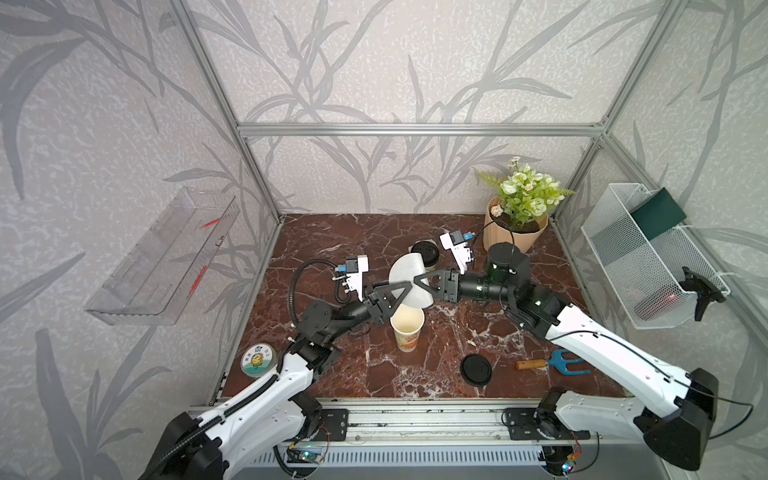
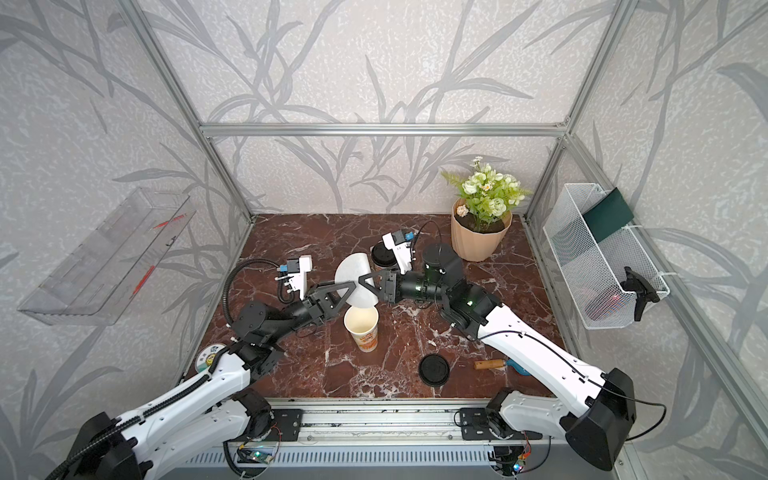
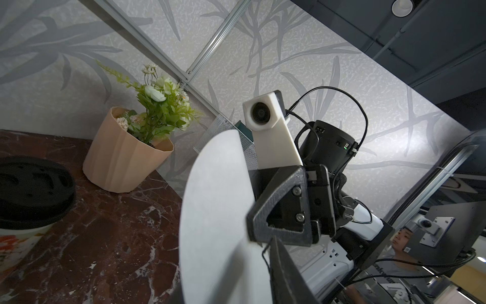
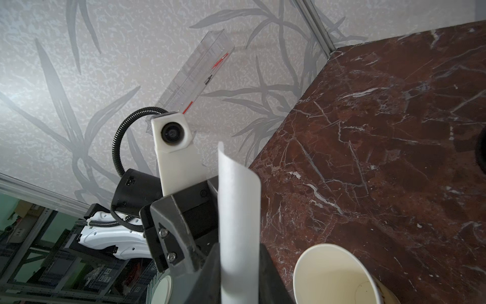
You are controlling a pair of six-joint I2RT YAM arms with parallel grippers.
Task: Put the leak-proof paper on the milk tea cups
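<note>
A white leak proof paper (image 1: 405,268) is held upright above an open milk tea cup (image 1: 407,332). My right gripper (image 1: 424,280) is shut on the paper. My left gripper (image 1: 402,288) is at the paper from the other side, its fingers partly apart; whether they touch it is unclear. In the left wrist view the paper (image 3: 207,212) fills the centre as a curved sheet. A second cup with a black lid (image 1: 424,253) stands behind, partly hidden.
A loose black lid (image 1: 476,369) and a blue fork tool (image 1: 566,364) lie at front right. A potted plant (image 1: 516,224) stands back right, a round tin (image 1: 257,359) front left. The back left table is clear.
</note>
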